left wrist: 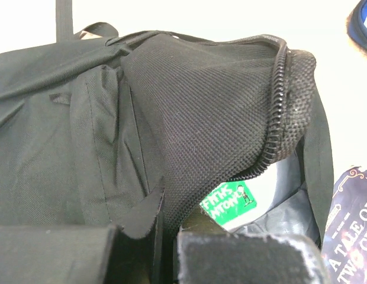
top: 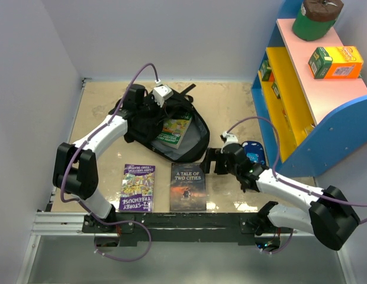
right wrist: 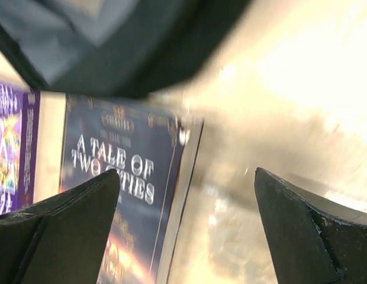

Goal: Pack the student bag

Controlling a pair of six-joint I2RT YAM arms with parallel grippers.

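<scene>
The black backpack (top: 195, 142) lies open at the back centre, a green book (top: 174, 130) inside. My left gripper (top: 160, 103) is shut on the bag's fabric (left wrist: 207, 100), lifting a zipped flap. My right gripper (top: 212, 160) stands open beside the top right corner of the dark "A Tale of Two Cities" book (top: 188, 189), empty between its fingers. The purple Treehouse book (top: 137, 188) lies front left. A blue pencil case (top: 253, 151) sits at the right, partly behind the right arm.
A blue, yellow and pink shelf (top: 325, 112) with boxes stands along the right side. Pale tabletop (top: 95, 148) shows at left.
</scene>
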